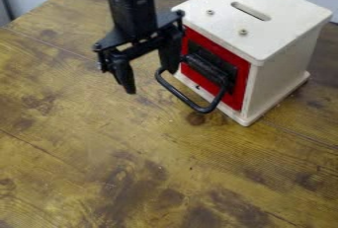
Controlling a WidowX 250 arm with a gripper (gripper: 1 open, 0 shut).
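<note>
A white box (276, 69) with a slot and brass knobs on top stands at the upper right. Its front has a red panel (227, 94) with a dark fixture and a black U-shaped handle (187, 102) sticking out low. My black gripper (146, 63) is open at the box's front left, its fingers apart and pointing down, the right one near the upper end of the handle and the red panel. Whether it touches them I cannot tell.
The wooden table (93, 163) is bare across the left and front. A pale wall lies at the top edges, behind the table.
</note>
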